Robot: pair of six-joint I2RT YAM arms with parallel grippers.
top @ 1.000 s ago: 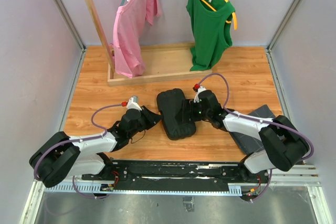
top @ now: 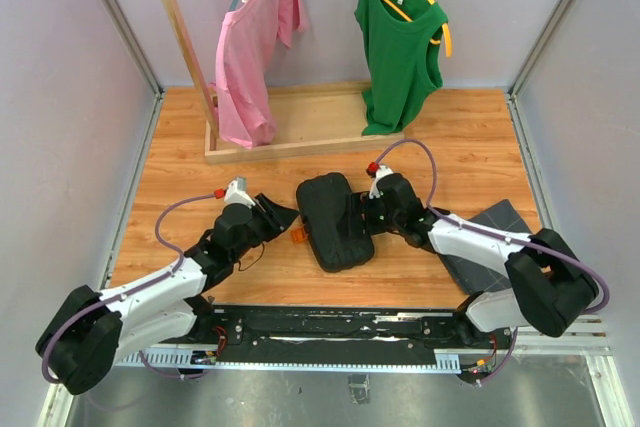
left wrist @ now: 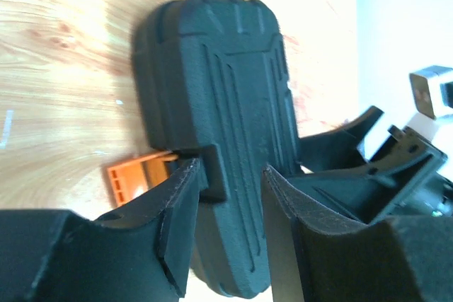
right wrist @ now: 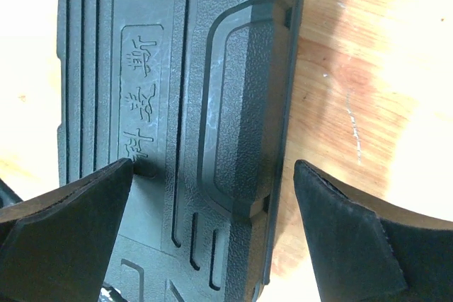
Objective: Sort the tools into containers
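A closed black tool case (top: 328,217) lies in the middle of the table, with an orange piece (left wrist: 131,178) at its left side. My left gripper (top: 278,217) is just left of the case, its fingers part open near the case's side latch in the left wrist view, nothing clearly between them. My right gripper (top: 358,215) stands at the case's right half, open, its fingertips close over the lid and edge (right wrist: 241,125) in the right wrist view.
A wooden rack base (top: 300,147) with hanging pink (top: 250,67) and green (top: 400,57) garments stands at the back. A dark flat panel (top: 490,227) lies at the right. Bare table is free at the left.
My left gripper has moved left and slightly up in the top view, away from the case, uncovering the orange piece. The right gripper and case have barely moved.
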